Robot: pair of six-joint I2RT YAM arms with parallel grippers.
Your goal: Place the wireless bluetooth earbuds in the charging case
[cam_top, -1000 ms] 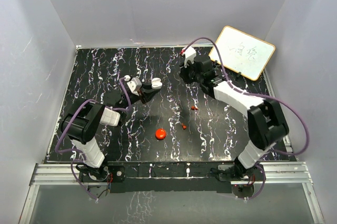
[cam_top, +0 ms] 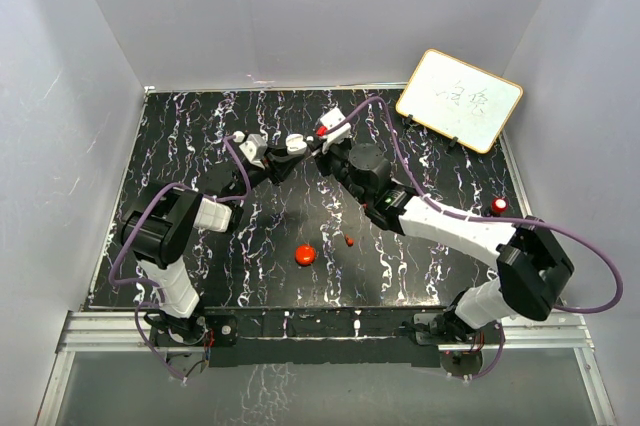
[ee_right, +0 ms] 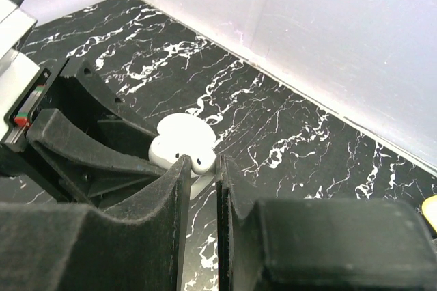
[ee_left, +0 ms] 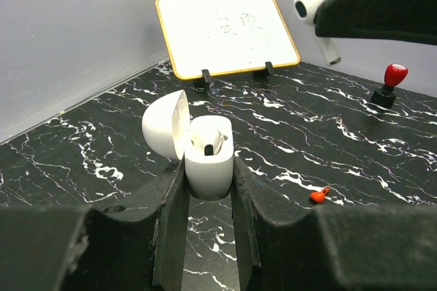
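A white charging case (ee_left: 209,171) with its lid (ee_left: 166,125) swung open is pinched between the fingers of my left gripper, held above the table. Inside it, part of one white earbud (ee_left: 209,142) shows. Another white earbud (ee_left: 312,3), stem pointing down, is gripped by my right gripper, up and to the right of the case in the left wrist view. In the right wrist view this earbud (ee_right: 203,161) appears at my right fingertips in front of the case lid (ee_right: 186,129); the top view shows a small gap between the two grippers.
A whiteboard (cam_top: 459,99) with a yellow frame leans at the back right. On the dark marbled table lie a red round object (cam_top: 305,255) and a small red piece (cam_top: 349,241). A red-topped item (cam_top: 498,206) stands at the right.
My right gripper has swung left with its earbud, from near the whiteboard to right beside the case. The left gripper and case have stayed almost in place.
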